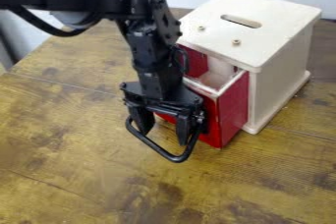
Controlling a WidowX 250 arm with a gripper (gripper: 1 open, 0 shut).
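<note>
A pale wooden box (pixel 273 63) with a slot and small knobs on top stands at the upper right. Its red front parts are visible, including a red panel (pixel 227 110) low on the front, with a pale inside showing above it. The black gripper (pixel 165 122) hangs in front of that red panel, overlapping it in view. Whether its fingers are open or shut, or touching the red panel, I cannot tell.
The wooden table (pixel 73 159) is clear on the left and in the foreground. A white wall shows behind at the upper left.
</note>
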